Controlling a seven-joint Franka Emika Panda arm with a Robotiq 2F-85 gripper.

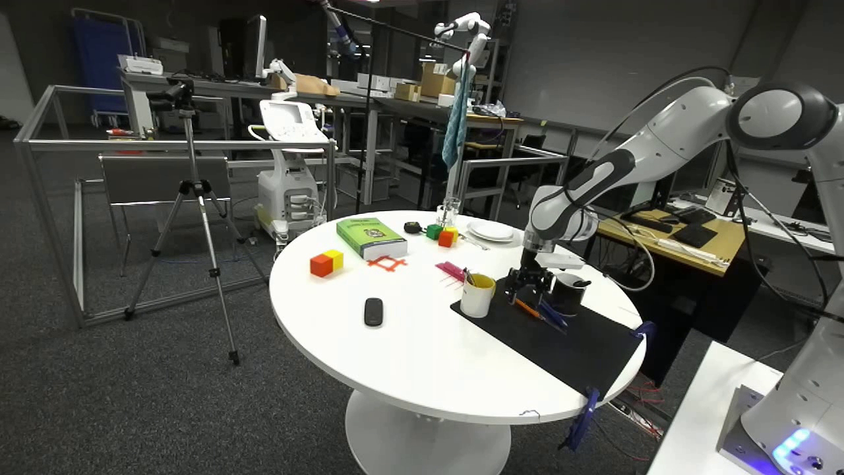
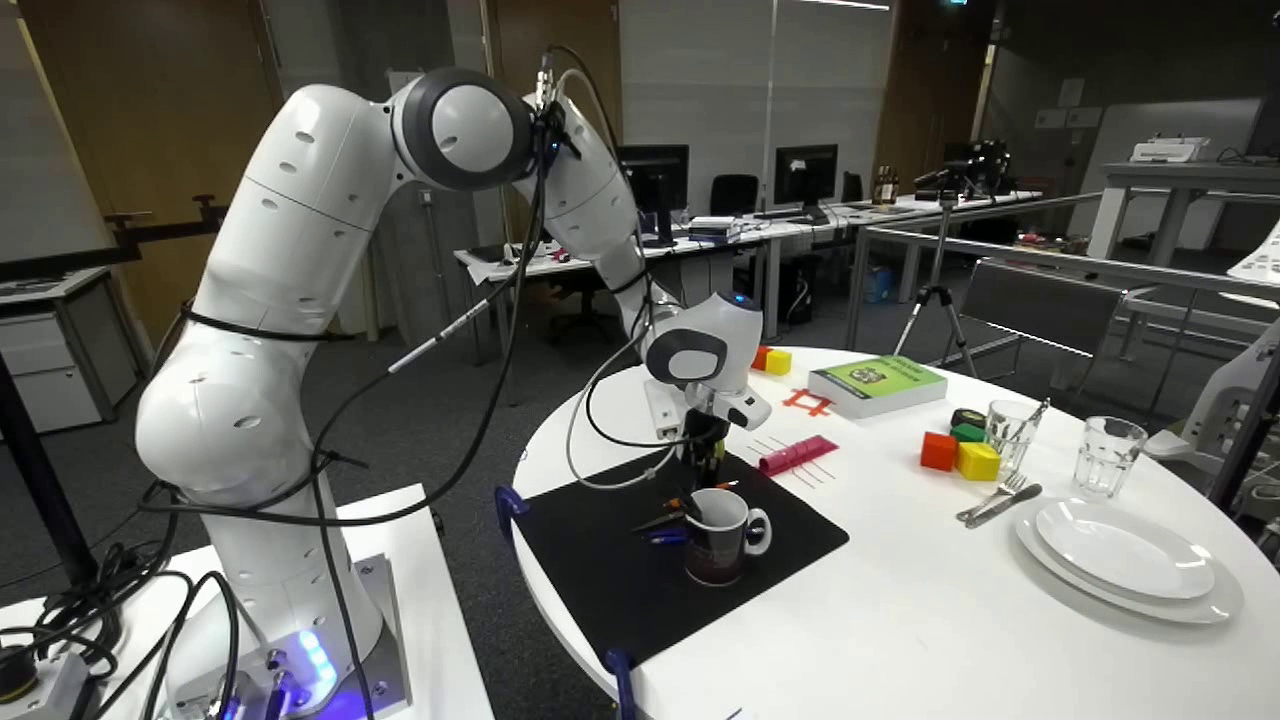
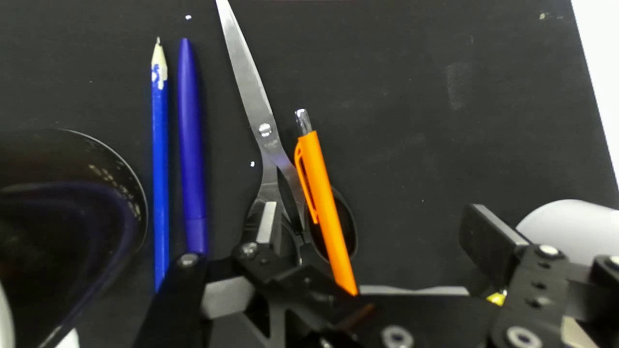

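In the wrist view my gripper is open over the black mat, with wide space between its fingers. Its left finger overlaps the scissors' handle in the image; whether they touch I cannot tell. An orange pen lies across the handles of the scissors, just right of that finger. A blue pencil and a dark blue pen lie side by side further left. The dark mug stands on the mat to one side of the gripper, the white mug with yellow inside to the other.
Clamps hold the black mat at the table edge. Elsewhere on the round table are a green book, toy cubes, glasses, plates and a black mouse. The table's front left is clear.
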